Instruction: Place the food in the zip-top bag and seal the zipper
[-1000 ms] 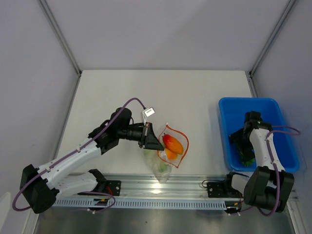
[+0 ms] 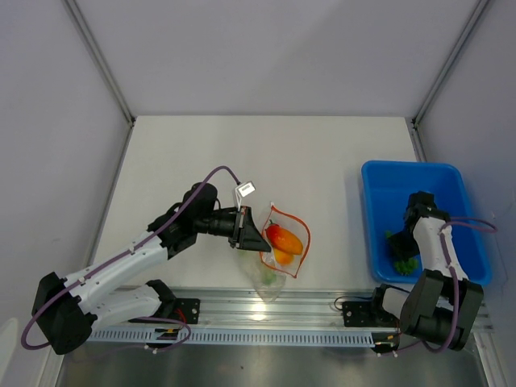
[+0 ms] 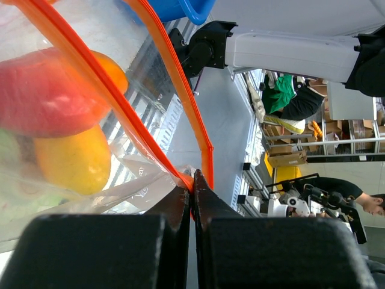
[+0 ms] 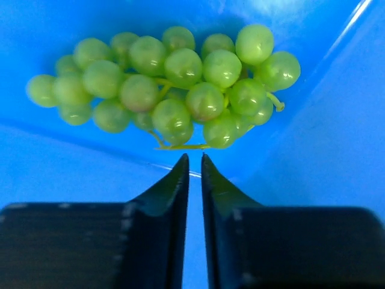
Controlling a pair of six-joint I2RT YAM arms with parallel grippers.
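Observation:
Held by its orange-red rim, the clear zip top bag (image 2: 268,284) gapes open on the table's front part. My left gripper is shut on that rim. Inside the bag lie a red-orange food item (image 3: 57,90), a yellow-orange one (image 3: 75,159) and something pale green, blurred by the film. A bunch of green grapes (image 4: 171,84) rests on the floor of the blue bin (image 2: 469,214), close to a wall. My right gripper is inside the bin, fingertips a narrow gap apart, nothing between them, just short of the grapes' stem.
The bin stands at the table's right edge, its walls around my right gripper. A metal rail (image 2: 242,316) runs along the table's front. Between bag and bin the white table (image 2: 334,193) is bare, as is its back.
My right gripper has shifted, and more of the green grapes now shows. Bag and left arm moved very slightly left.

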